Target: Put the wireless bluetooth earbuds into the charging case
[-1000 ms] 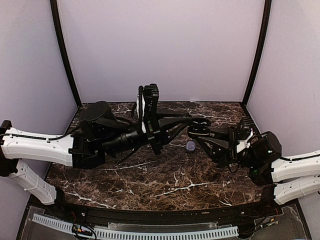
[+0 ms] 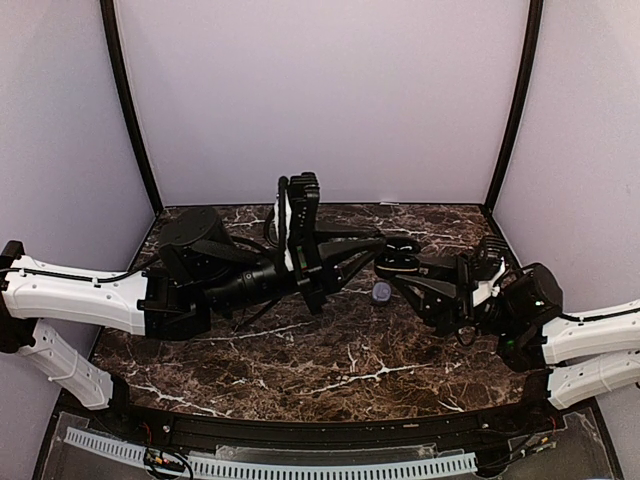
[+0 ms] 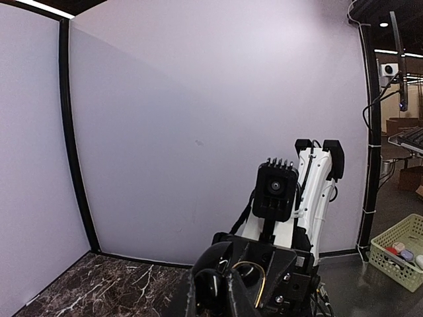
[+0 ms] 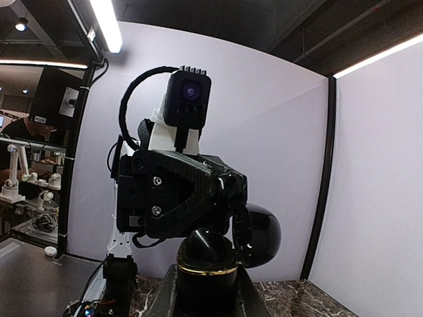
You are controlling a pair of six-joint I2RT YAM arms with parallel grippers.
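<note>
The round black charging case [image 2: 398,263] is held above the table in my right gripper [image 2: 392,272], which is shut on it. Its black lid [image 4: 261,236] stands raised, and a gold line [image 4: 206,270] runs round the rim of its body. At the case's opening sit the fingertips of my left gripper [image 2: 382,241], slightly apart with a narrow gap. In the left wrist view, the case [image 3: 210,285] shows dark behind the left fingers [image 3: 190,300]. No earbud can be made out; the case's inside is hidden by the fingers and the dark surfaces.
A small greyish-purple object [image 2: 381,292] is on the brown marbled table [image 2: 300,370], below the case in the top view. The front of the table is bare. Pale walls [image 2: 320,100] stand at the back and sides. The two arms are close together at the case.
Since about a second ago, my left gripper and wrist have shifted slightly toward the table's front, with the fingertips staying at the case. The right arm and the case look unmoved.
</note>
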